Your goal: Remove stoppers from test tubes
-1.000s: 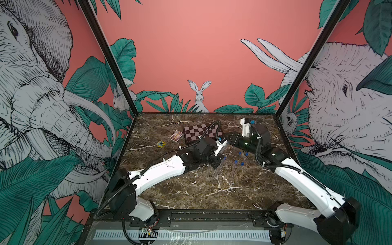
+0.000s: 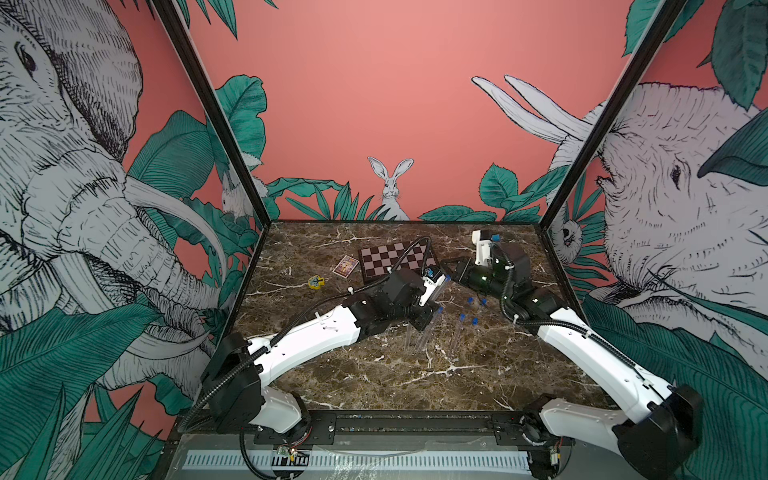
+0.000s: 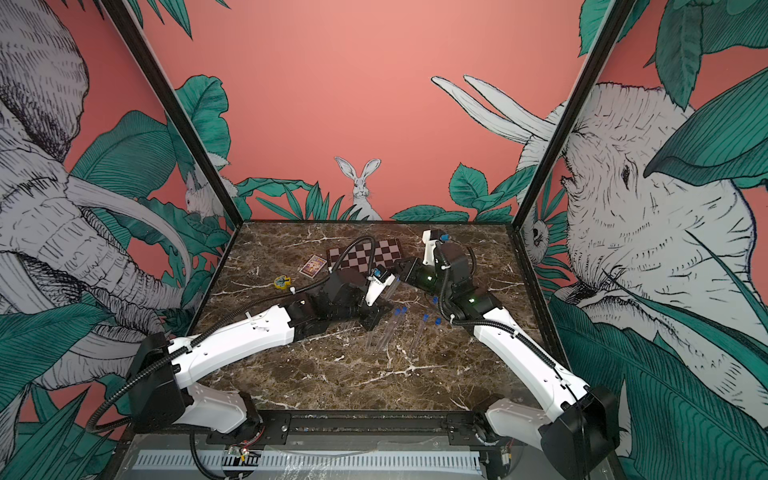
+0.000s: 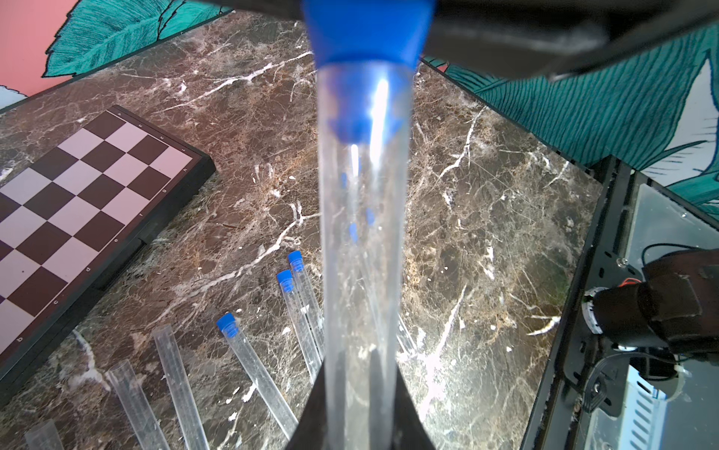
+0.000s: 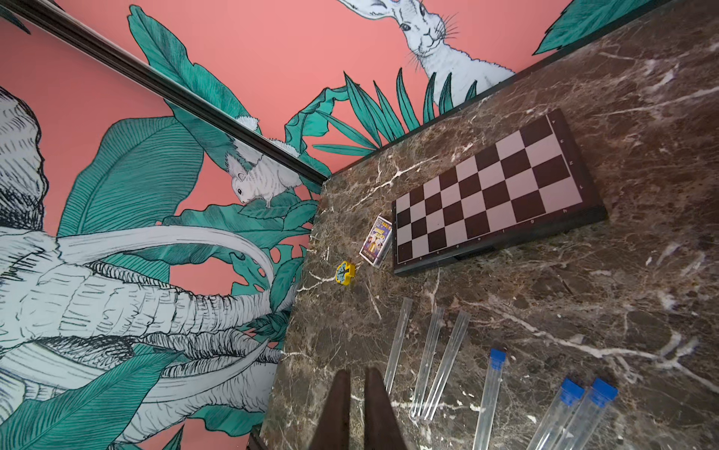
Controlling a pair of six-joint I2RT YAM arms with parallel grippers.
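Note:
My left gripper is shut on an upright clear test tube (image 4: 359,285) with a blue stopper (image 4: 367,26) in it; a dark part of the right gripper is close beside that stopper in the left wrist view. My right gripper shows two fingers with a narrow gap, nothing seen between them. Capped tubes (image 5: 490,397) lie on the table, along with several uncapped clear tubes (image 5: 398,337). Several loose blue stoppers (image 2: 482,301) appear at the middle right in the top left view, some perhaps still on tubes.
A chessboard (image 5: 479,198) lies at the back middle, with a card box (image 5: 376,240) and a small yellow object (image 5: 346,271) to its left. The front of the marble table (image 2: 368,384) and its left side are mostly clear.
The right gripper has shifted very slightly near the top of the held tube. The left arm has shifted slightly too.

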